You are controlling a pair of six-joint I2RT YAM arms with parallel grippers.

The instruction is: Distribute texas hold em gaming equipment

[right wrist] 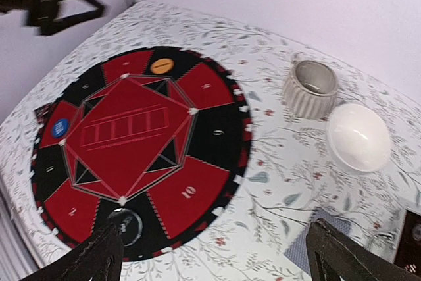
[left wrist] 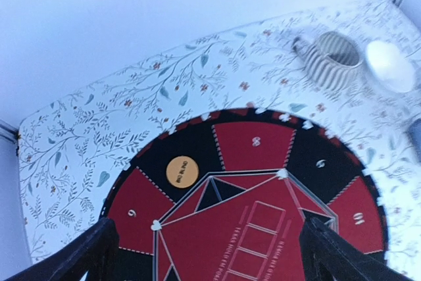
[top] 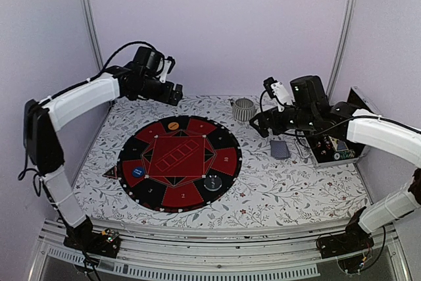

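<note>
The round red-and-black poker mat (top: pixel 177 192) lies on the patterned table. An orange chip (left wrist: pixel 182 171) sits on its back black segment, a blue chip (top: pixel 138 172) at the left, and a dark round button (top: pixel 212 183) at the front right. My left gripper (top: pixel 171 93) hangs raised above the mat's back edge, open, nothing between its fingers. My right gripper (top: pixel 263 123) is raised right of the mat, also open and empty. A grey square item (top: pixel 279 149) lies below it on the table.
A ribbed cup (top: pixel 243 109) and a white bowl (right wrist: pixel 358 137) stand at the back right. An open case (top: pixel 335 156) is at the far right. A small dark triangular item (top: pixel 111 173) lies left of the mat. The front table is clear.
</note>
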